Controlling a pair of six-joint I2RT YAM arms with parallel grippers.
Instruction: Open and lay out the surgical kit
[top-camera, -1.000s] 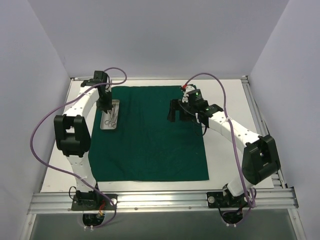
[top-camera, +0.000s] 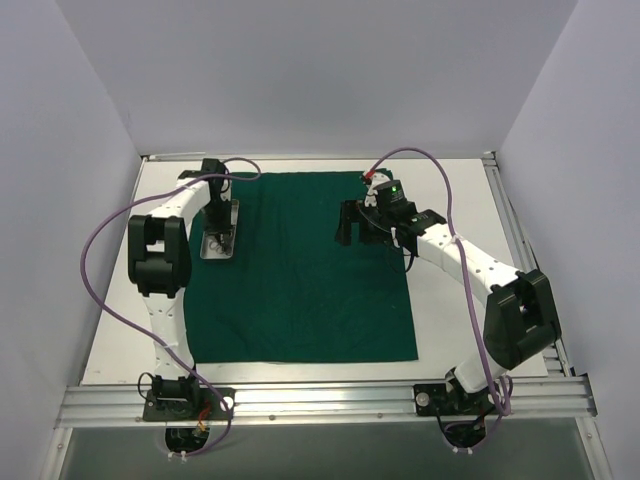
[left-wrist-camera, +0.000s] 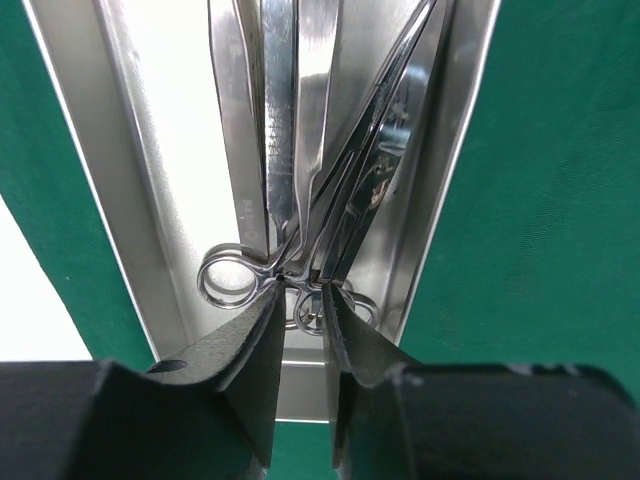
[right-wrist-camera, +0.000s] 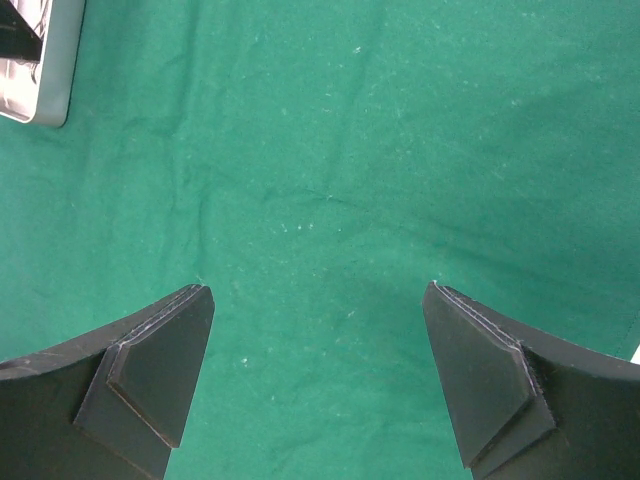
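Observation:
A steel tray (left-wrist-camera: 455, 120) lies on the green cloth (top-camera: 300, 280) at its left side, holding several instruments: flat handles and blades (left-wrist-camera: 310, 90) and ring-handled scissors or clamps (left-wrist-camera: 227, 290). My left gripper is down over the ring handles, its fingertips a small gap apart; whether they touch the handles I cannot tell. In the top view it covers much of the tray. My right gripper is open above the cloth at the right, empty, with the tray's corner (right-wrist-camera: 55, 95) at the upper left of its view.
The middle and front of the cloth are clear. White table surface (top-camera: 460, 190) borders the cloth, inside a metal frame with pale walls around it.
My left arm has moved slightly right and toward the front, coming over the tray's ring-handle end. The right arm has not visibly moved.

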